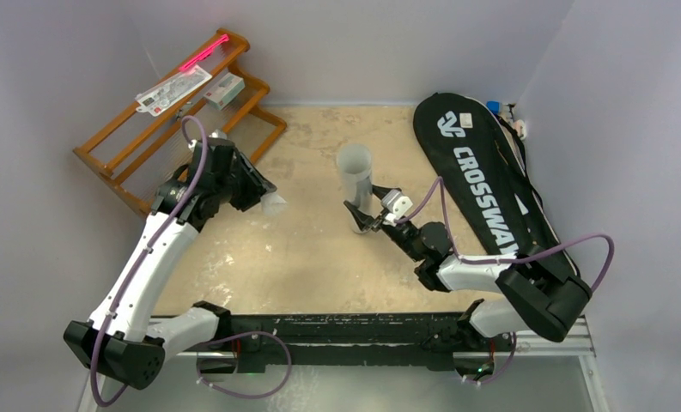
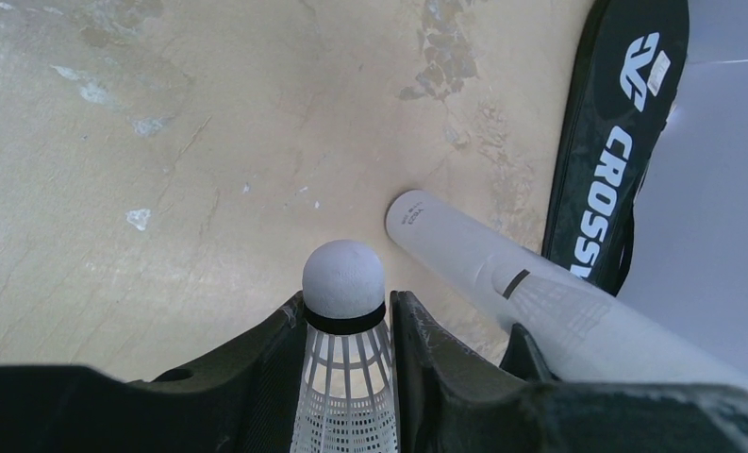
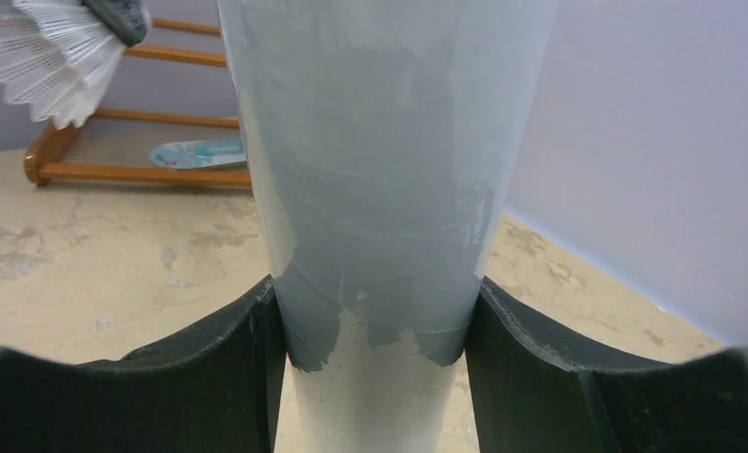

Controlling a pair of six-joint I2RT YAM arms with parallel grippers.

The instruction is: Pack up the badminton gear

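A white shuttlecock [image 2: 344, 280] with a rounded cork and net-like skirt sits between the fingers of my left gripper, which is part open around it near the dark band. In the top view its pale skirt [image 1: 274, 204] sticks out to the right of that gripper [image 1: 263, 199]. The long whitish tube [image 1: 354, 167] is held near the middle of the table by my right gripper [image 1: 362, 206], shut around its side. In the right wrist view the tube [image 3: 379, 170] fills the space between both fingers, slightly tilted. A gap separates shuttlecock and tube.
A black CROSSWAY racket bag [image 1: 474, 180] lies along the right wall. At the back left stands a wooden rack [image 1: 118, 176] bearing a small box [image 1: 224, 90], a printed packet [image 1: 173, 89] and a pink item [image 1: 204, 53]. The table's left front is clear.
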